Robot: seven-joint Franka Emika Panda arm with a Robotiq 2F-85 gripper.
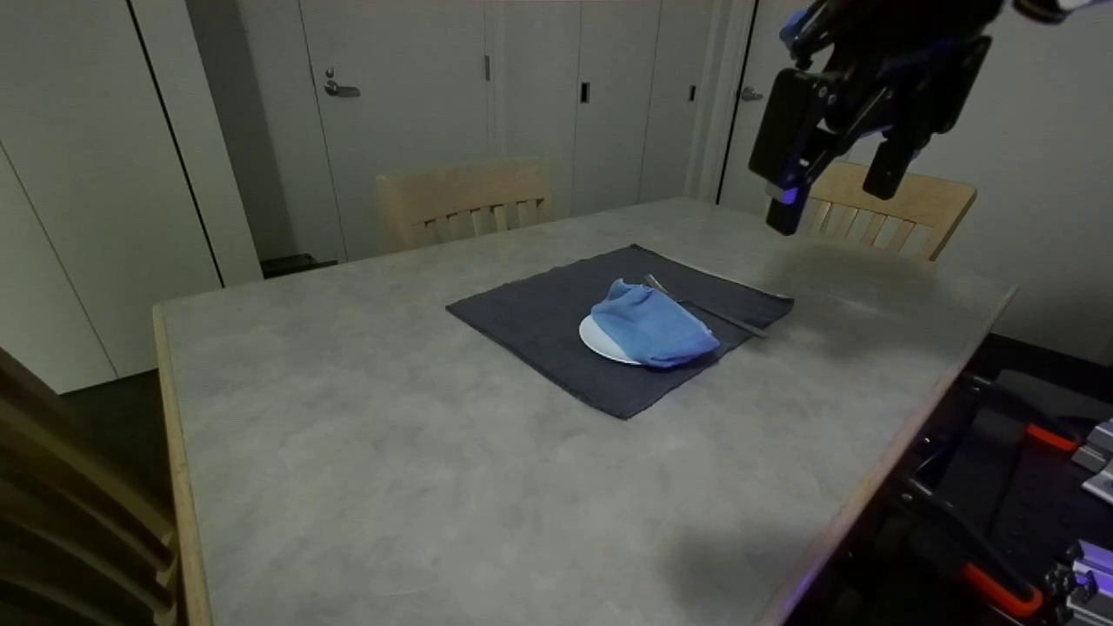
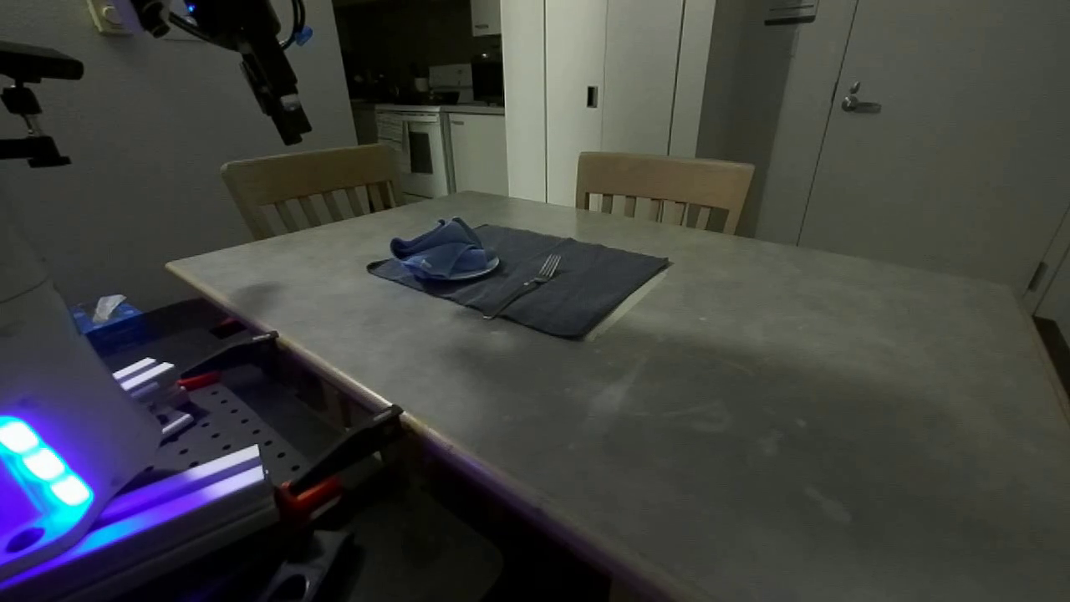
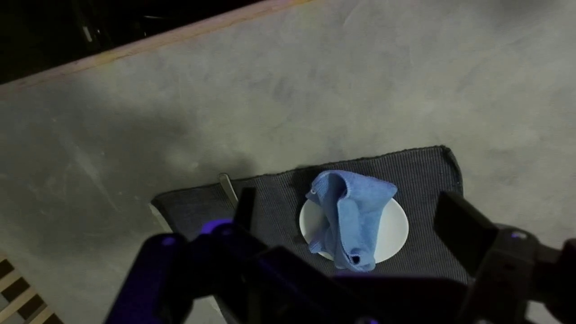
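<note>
A crumpled blue cloth (image 1: 652, 327) lies on a small white plate (image 1: 602, 341), covering much of it. Under the plate is a dark grey placemat (image 1: 543, 313). Beside the plate a fork (image 2: 537, 280) rests on the mat, its handle reaching past the mat's edge. High above the table, my gripper (image 1: 835, 205) stands open with nothing between its fingers. In the wrist view the cloth (image 3: 356, 216) and plate (image 3: 395, 229) appear between the spread fingertips, well below them, while the gripper's body hides part of the mat and most of the fork.
Around the mat the grey table (image 1: 396, 459) is bare. Wooden chairs (image 2: 667, 181) stand along its far sides. Clamps (image 2: 346, 446) grip the table edge on the robot's side.
</note>
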